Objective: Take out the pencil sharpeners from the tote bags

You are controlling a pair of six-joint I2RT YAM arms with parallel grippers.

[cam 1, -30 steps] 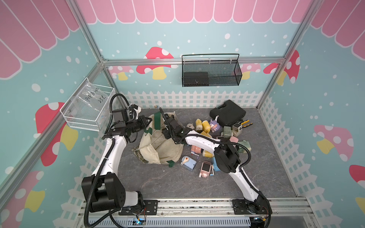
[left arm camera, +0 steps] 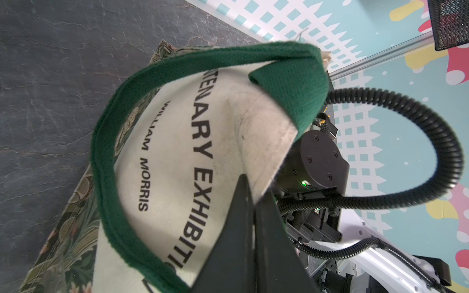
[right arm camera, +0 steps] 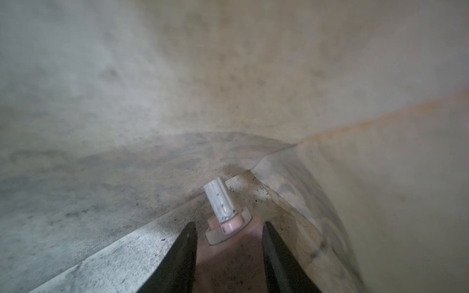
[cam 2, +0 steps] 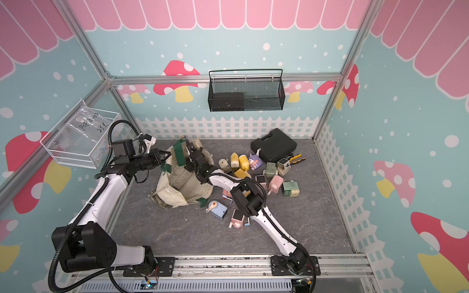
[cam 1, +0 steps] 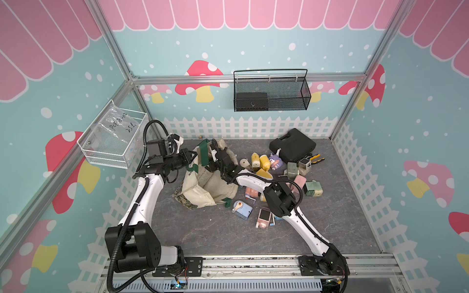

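Observation:
The cream tote bag (cam 1: 200, 190) with green handles lies on its side, its mouth facing up and to the right. My left gripper is shut on the thin cloth of the bag's rim, beside the folded green handle (left arm camera: 293, 83). Inside the bag, my right gripper stands part open. Between and just ahead of its dark fingers (right arm camera: 183, 256) sits a pink sharpener (right arm camera: 229, 258) with a pale crank knob (right arm camera: 219, 197). Whether the fingers touch its sides cannot be made out. The top views hide this sharpener.
Several sharpeners cover the floor right of the bag, among them a blue one (cam 1: 242, 210), a pink one (cam 1: 263, 218) and a yellow one (cam 1: 264, 162). A black case (cam 1: 293, 145) lies behind them. The front floor is largely clear.
My right arm's elbow has swung left and its forearm has shifted slightly. The bag's front edge with its green strap has moved a little right and back. My left arm looks almost still.

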